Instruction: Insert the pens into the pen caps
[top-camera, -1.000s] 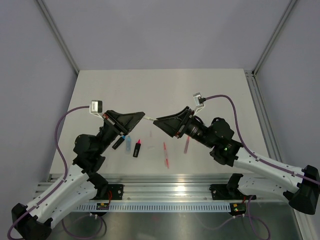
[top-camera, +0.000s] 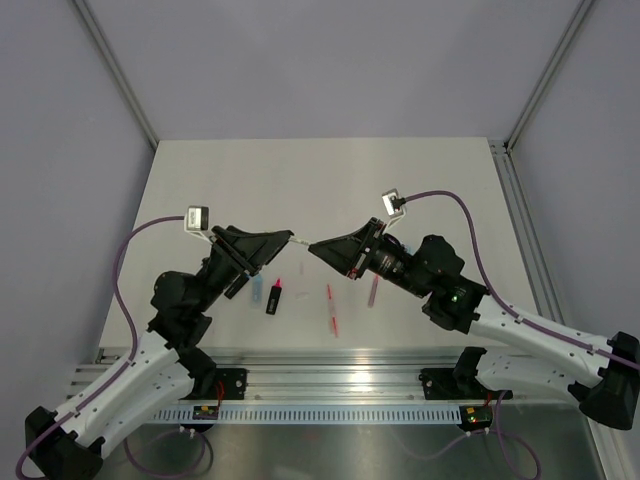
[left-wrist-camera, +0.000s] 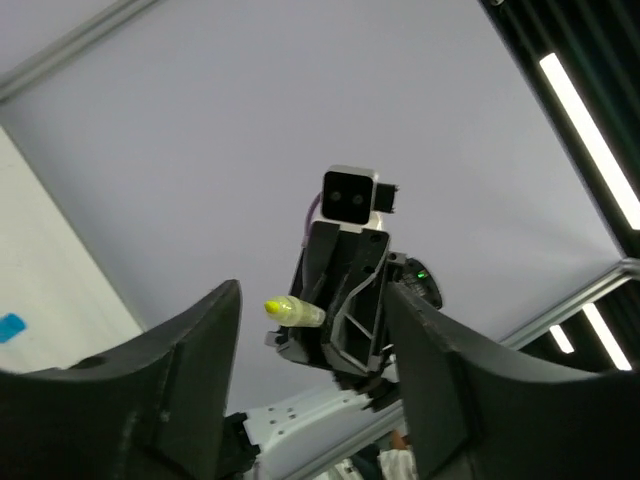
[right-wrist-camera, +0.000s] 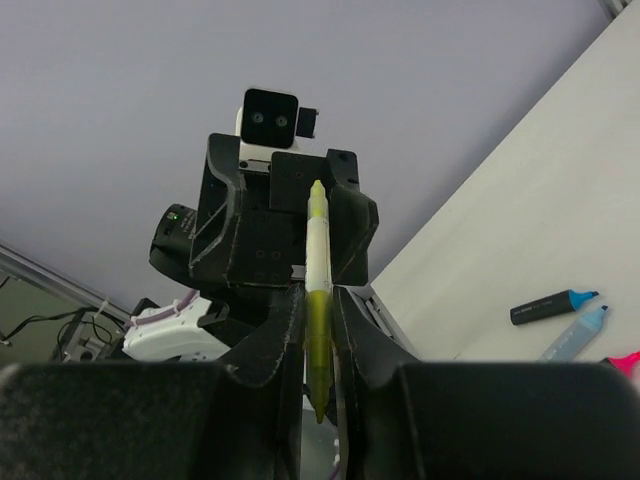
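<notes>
A yellow pen with a pale middle (right-wrist-camera: 318, 250) is held upright in the right wrist view by my right gripper, shut on it between the two arms. In the left wrist view the pen's yellow tip (left-wrist-camera: 285, 310) points toward my left gripper, whose fingers are parted with the tip visible between them. From above, the left gripper (top-camera: 287, 236) is just left of the pen.
On the white board (top-camera: 320, 180) lie a dark marker with blue tip (right-wrist-camera: 545, 306), a light blue marker (right-wrist-camera: 573, 335), a pink-tipped black marker (top-camera: 274, 298) and red pens (top-camera: 332, 310). The board's back is clear.
My left gripper has moved slightly right and down in the top view. The right arm has shifted very slightly, still with the pen.
</notes>
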